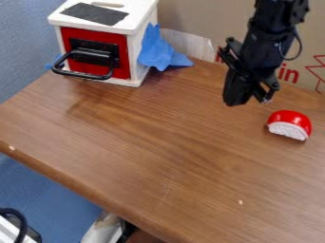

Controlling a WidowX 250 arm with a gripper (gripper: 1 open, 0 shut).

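Observation:
My black gripper hangs over the back right of the wooden table, left of and a little above a red object with a white edge lying on the table. Whether its fingers are open or shut is hard to tell from this view. A white toy oven with a red front and black handle stands at the back left, with a blue cloth beside it.
The middle and front of the wooden table are clear. A cardboard backdrop stands behind. Blue floor and some equipment show past the table's left edge.

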